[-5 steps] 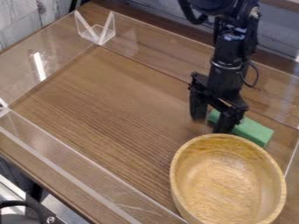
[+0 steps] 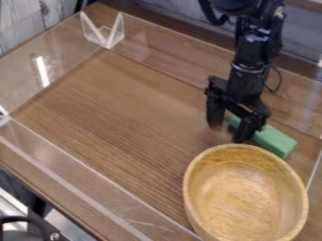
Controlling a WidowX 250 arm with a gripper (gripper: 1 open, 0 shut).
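Note:
My black gripper (image 2: 236, 111) hangs down from the top right, low over a green object (image 2: 274, 141) on the wooden table. Its fingers are open and at or just above the near-left end of the green object, part of which they hide. Whether they touch it I cannot tell.
A large yellow oval bowl (image 2: 246, 215) stands just in front of the gripper at the bottom right. A clear plastic holder (image 2: 101, 30) is at the back left. The middle and left of the wooden table (image 2: 94, 122) are clear.
The gripper has shifted very slightly to the right. The green object and the bowl look unchanged.

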